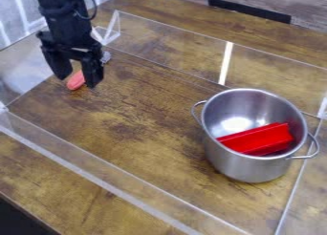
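Note:
My black gripper (72, 63) hangs at the upper left of the view, lowered over a small pink object (76, 80) that is partly hidden behind it. The gripper is open; whether its fingers touch the pink object I cannot tell. A steel pot (253, 161) with two handles stands at the right, a red block (258, 138) lying inside it.
The wooden table (141, 124) is bare through the middle and front. A small silver object (105, 56) lies just behind the gripper. Clear edging runs along the table's left side, and white tape (227, 62) marks the back right.

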